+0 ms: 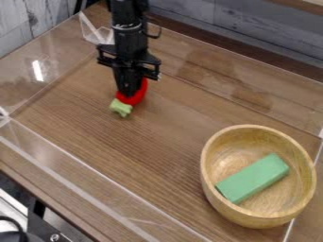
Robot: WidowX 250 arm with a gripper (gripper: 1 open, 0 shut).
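Note:
The black gripper point(130, 70) is over the upper left of the wooden tray, directly above a red object point(132, 93) with a pale green part point(120, 108) sticking out toward the front left. The arm and fingers partly hide the red object; whether the fingers are shut on it I cannot tell.
A tan round bowl point(259, 151) holding a green block point(252, 180) sits at the lower right. Grey walls point(240, 28) stand behind the tray at the back and left. The middle and lower left of the wooden tray are clear.

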